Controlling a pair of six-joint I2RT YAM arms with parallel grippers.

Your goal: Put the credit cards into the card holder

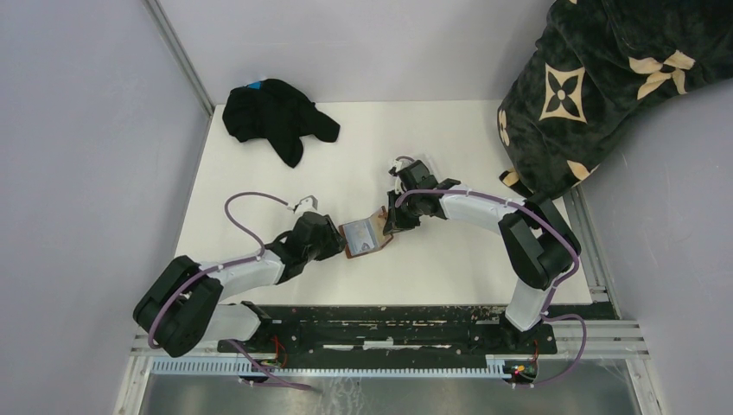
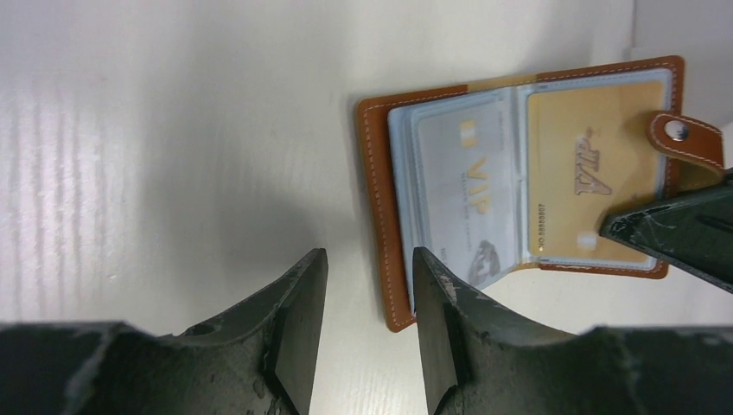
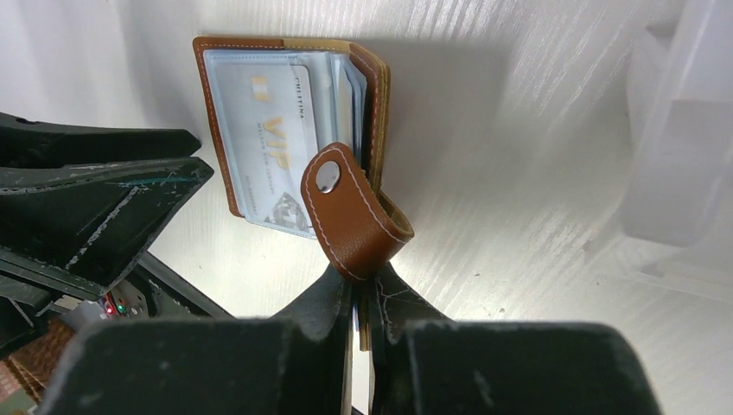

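Note:
The brown card holder [image 1: 348, 252] lies spread on the white table, between the two grippers. In the left wrist view a clear sleeve with a pale VIP card [image 2: 462, 173] faces up on one side, a gold card [image 2: 592, 169] on the other. My right gripper is shut on the holder's cover edge, beside the snap strap [image 3: 359, 216]. My left gripper is part open just off the holder's left edge, nothing visible between its fingers. Whether that left fingertip touches the holder's edge is hard to tell.
A clear plastic box [image 3: 683, 164] stands beside the right gripper. Black cloth [image 1: 277, 117] lies at the back left, and a dark patterned cushion [image 1: 596, 95] leans at the back right. The table's front left is mostly free.

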